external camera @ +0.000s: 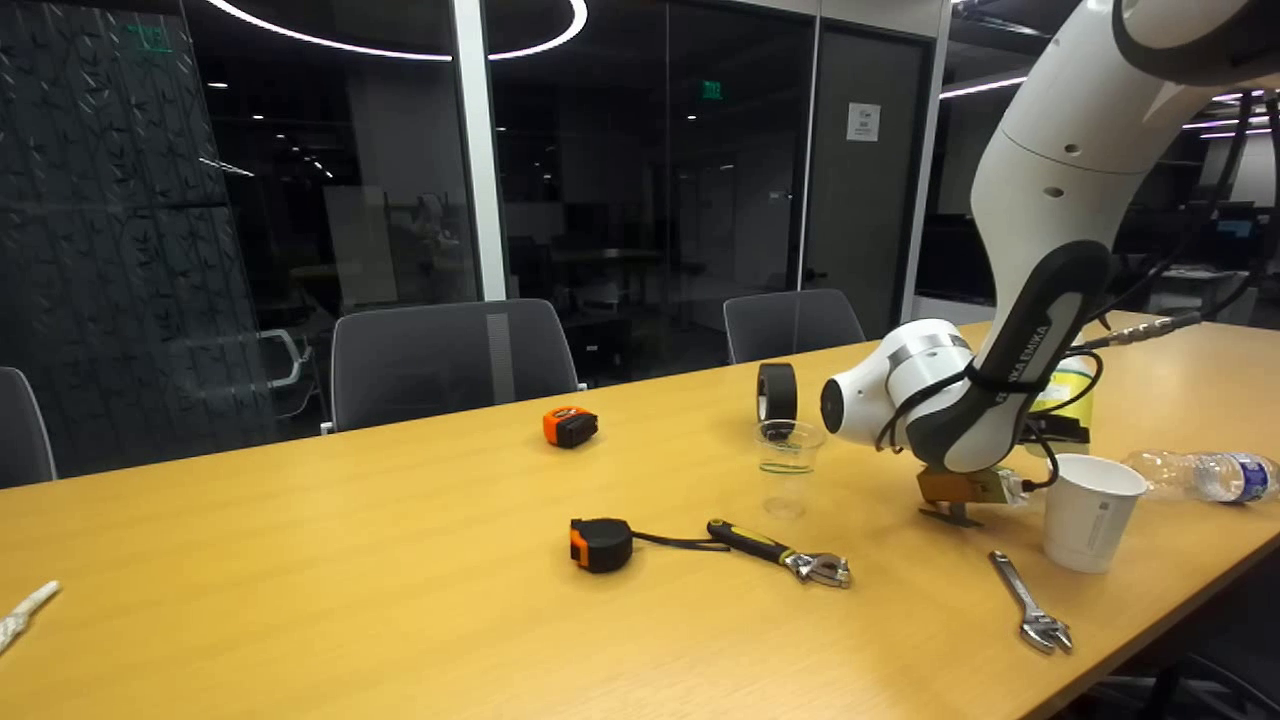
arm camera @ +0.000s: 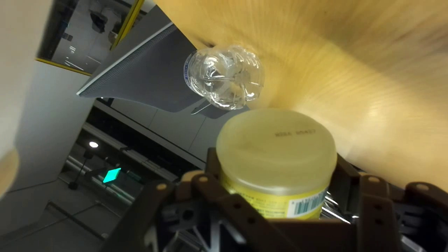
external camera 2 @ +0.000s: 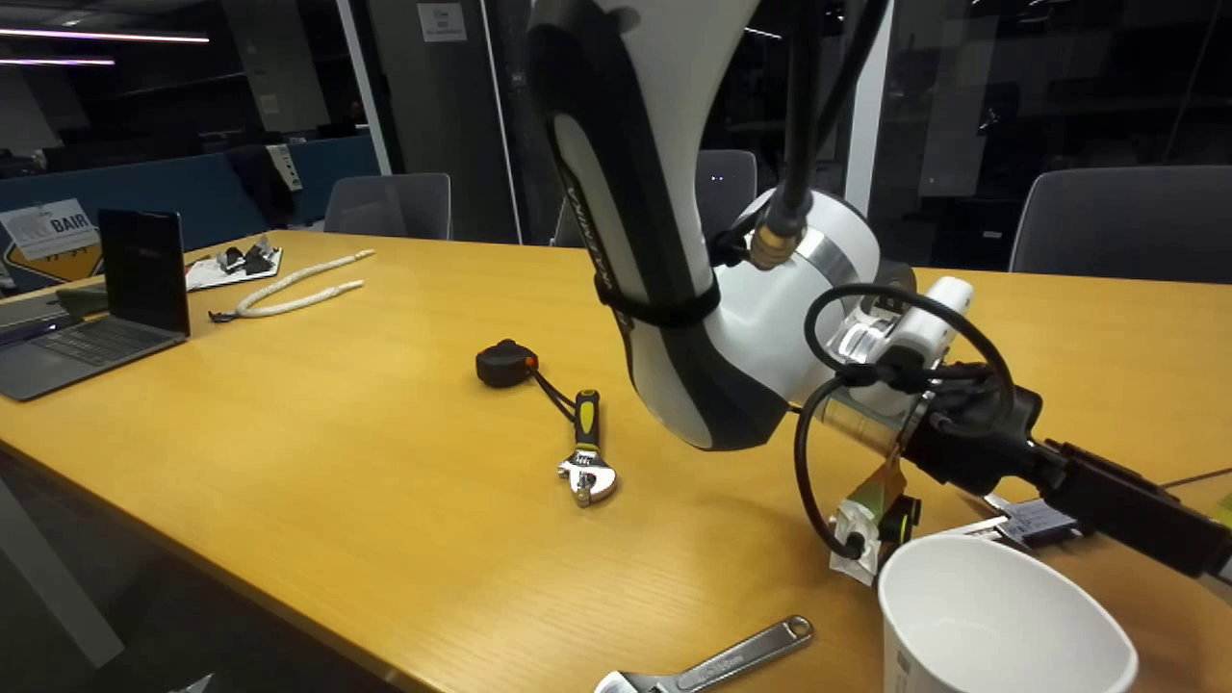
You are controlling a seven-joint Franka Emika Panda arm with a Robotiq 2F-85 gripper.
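Observation:
A container with a yellow label, its pale, cloudy base towards the camera, fills the lower middle of the wrist view. My gripper is shut on it, one dark finger at each side. In exterior view 1 the yellow-labelled container (external camera: 1066,390) shows behind the arm, just past the white paper cup (external camera: 1092,514); the arm and cables partly cover it. Exterior view 2 has the dark gripper hardware stretching to the right above the paper cup (external camera 2: 1002,624), with its fingertips out of frame. Whether the container touches the table cannot be made out.
A clear plastic bottle (external camera: 1203,475) lies right of the cup. Nearby are a metal wrench (external camera: 1028,606), a black-handled wrench (external camera: 780,552), a clear cup (external camera: 787,468), a black tape roll (external camera: 777,398) and two tape measures. The table's left half is largely bare.

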